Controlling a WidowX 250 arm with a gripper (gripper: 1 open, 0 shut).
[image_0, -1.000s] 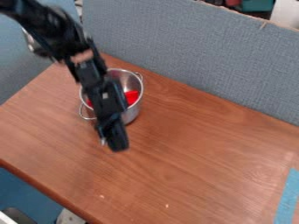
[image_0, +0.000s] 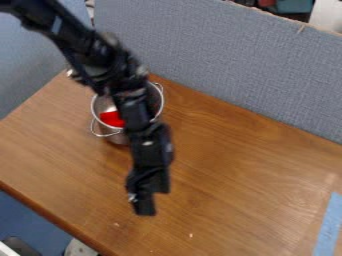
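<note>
My black arm reaches down from the upper left, blurred. Its gripper (image_0: 143, 197) hangs low over the wooden table (image_0: 241, 180), in front of a steel pot (image_0: 100, 128). The pot holds something red (image_0: 112, 118) and is partly hidden behind the arm. I see nothing clearly between the fingers.
A grey padded wall (image_0: 227, 60) runs along the back. The table's right half is clear. A blue tape strip (image_0: 327, 225) lies at the right edge, and the table's left edge drops away at the lower left.
The arm has shifted right across the pot since about a second ago. The gripper is lower in the view than a second ago.
</note>
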